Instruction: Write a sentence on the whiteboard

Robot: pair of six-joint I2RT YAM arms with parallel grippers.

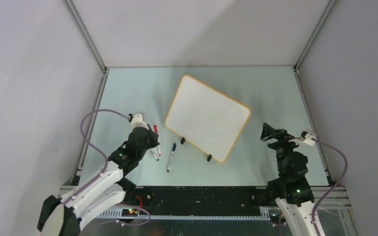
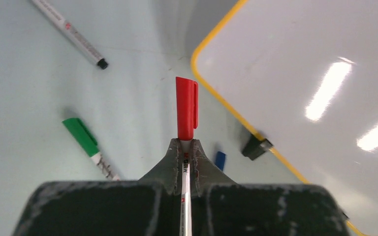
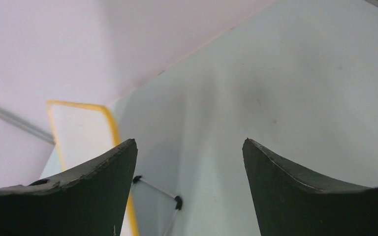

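In the left wrist view, a red-capped white marker (image 2: 185,110) is pinched just below its cap, with my left gripper shut on it. It is lifted clear of the table, its red cap pointing away from me. The whiteboard (image 1: 208,118), white with a yellow rim, lies slanted in the middle of the table in the top view. To its right my right gripper stands open, nothing between its fingers; the board's yellow edge (image 3: 110,123) shows at left in the right wrist view.
A green-capped marker (image 2: 81,137) and a black-tipped marker (image 2: 71,34) lie on the table near the left gripper. A blue-capped marker (image 1: 171,157) lies below the board's left corner. Black clips (image 1: 182,140) sit on the board's lower edge. Table to the board's right is bare.
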